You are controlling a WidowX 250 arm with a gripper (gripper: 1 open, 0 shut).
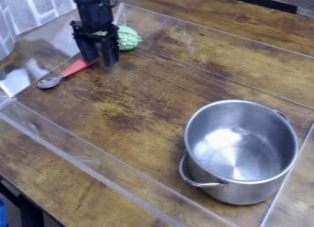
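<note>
My dark gripper (97, 49) is low over the back left of the wooden table, above a red-handled spoon (72, 71) whose metal bowl points toward the front left. A pale green leafy item (128, 39) lies just behind and to the right of the gripper, partly hidden by it. The fingers are dark and small, so I cannot tell whether they are open or shut, or whether they touch the spoon.
A large steel pot (240, 153) stands at the front right. The middle and back right of the wooden table (160, 93) are clear. Clear panels or strips border the work area.
</note>
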